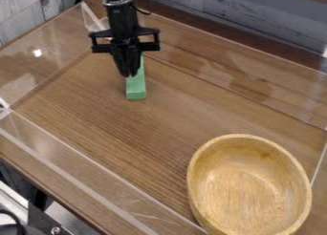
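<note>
The black robot gripper (128,67) hangs from the arm at the top centre of the view, over a small green block (136,86) that lies on the wooden tabletop. The gripper's lower end is at the block's upper part and hides some of it. Whether the fingers touch the block, and how far apart they stand, is too small to tell.
A round pale-yellow bowl (250,188) sits at the lower right. The middle and left of the wooden table (115,153) are clear. Walls or edges run along the top, and something dark is at the lower-left corner.
</note>
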